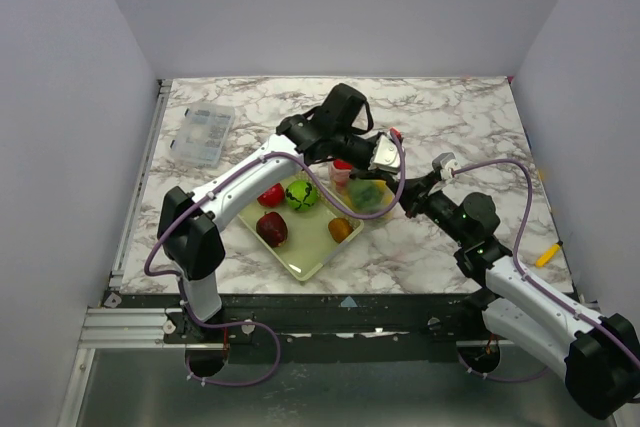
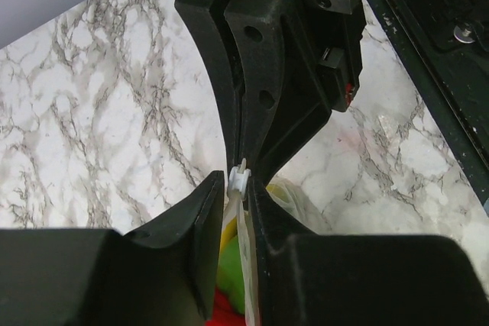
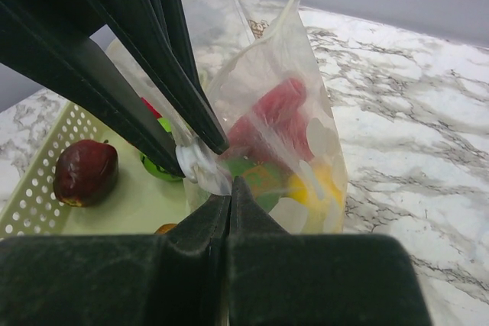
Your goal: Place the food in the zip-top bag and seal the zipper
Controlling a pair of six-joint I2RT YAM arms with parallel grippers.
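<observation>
The clear zip top bag (image 3: 327, 129) stands upright with its mouth gaping, holding red, green and yellow food (image 3: 286, 112). At the bag's near corner, a white slider (image 2: 238, 181) sits on the zipper rim. My left gripper is part open, its fingers on either side of the rim and slider. Meeting it from the right is my right gripper, shut with its tips against the bag's corner; whether thin film is pinched there cannot be seen. In the top view, the left arm partly covers the bag (image 1: 365, 193).
A pale green basket (image 1: 312, 257) left of the bag holds a dark red fruit (image 1: 271, 229), a red tomato (image 1: 272, 196), a striped green ball (image 1: 301, 195) and a brown item (image 1: 340, 229). A clear lidded box (image 1: 202, 134) lies back left. The right side of the table has a small yellow item on it.
</observation>
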